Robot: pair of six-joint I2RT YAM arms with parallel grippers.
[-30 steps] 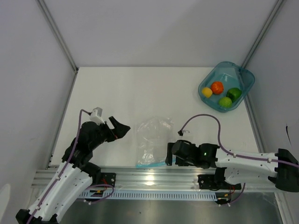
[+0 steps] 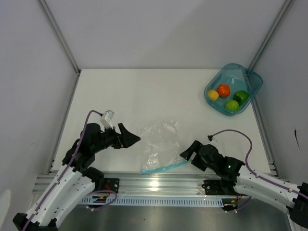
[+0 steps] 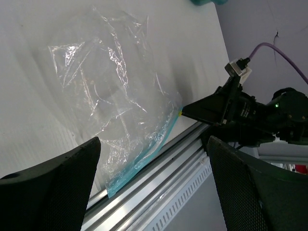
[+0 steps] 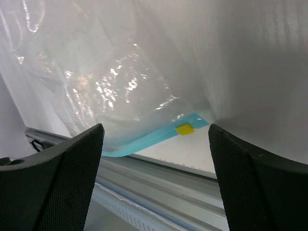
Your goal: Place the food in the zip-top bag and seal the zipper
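Observation:
A clear zip top bag (image 2: 159, 142) lies flat near the table's front edge, its blue zipper strip (image 2: 161, 168) running along that edge. A yellow slider (image 4: 185, 129) sits near the strip's right end. My right gripper (image 2: 189, 156) is at that end, open, with the slider seen between and beyond its fingers in the right wrist view. To the left of the bag my left gripper (image 2: 130, 135) stands open above the table, nothing between its fingers. The food is in the blue basket: an orange-red piece (image 2: 224, 90), a yellow one (image 2: 213, 95), a dark green one (image 2: 241, 96) and a light green one (image 2: 232, 105).
The blue basket (image 2: 255, 79) stands at the back right, close to the side wall. A metal rail (image 2: 154, 182) borders the table's front. The table (image 2: 139, 91) is bare behind the bag and at the back left.
My right gripper has turned and shifted rightward, uncovering the strip's right end, which now angles upward. My left gripper has moved slightly right.

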